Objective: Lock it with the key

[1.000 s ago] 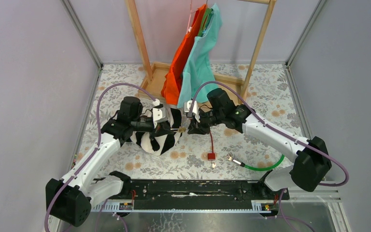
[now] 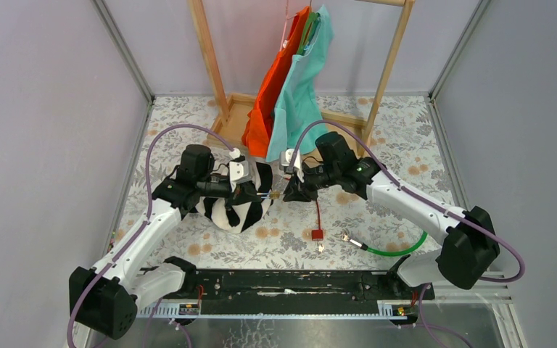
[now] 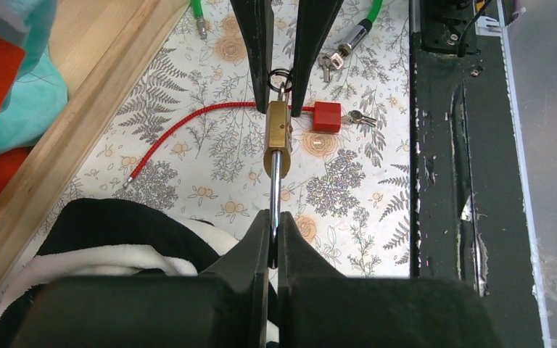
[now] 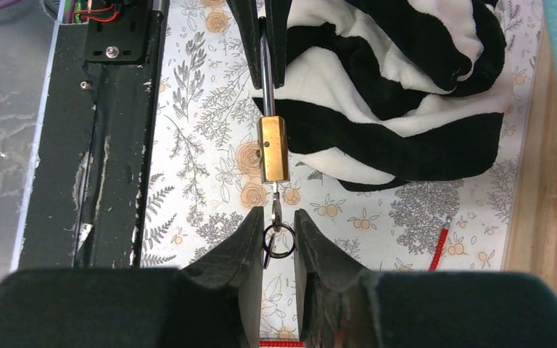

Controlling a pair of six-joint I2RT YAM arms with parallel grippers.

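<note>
A brass padlock [image 3: 278, 134] [image 4: 273, 148] hangs level between the two grippers over the table. My left gripper [image 2: 252, 194] is shut on its long steel shackle. My right gripper [image 2: 291, 191] is shut on the key [image 4: 276, 206], whose black ring [image 4: 279, 251] shows at its fingertips. In the right wrist view the key's blade meets the end of the lock body; how far it is inserted cannot be told.
Below lie a striped black-and-white cloth [image 2: 217, 217], a red cable lock [image 2: 317, 235] with keys and a green cable lock [image 2: 395, 252]. A wooden rack [image 2: 370, 127] with orange and teal fabric stands behind both arms.
My right gripper and arm have shifted very slightly over the last second, staying at the padlock. The left arm shows almost no movement.
</note>
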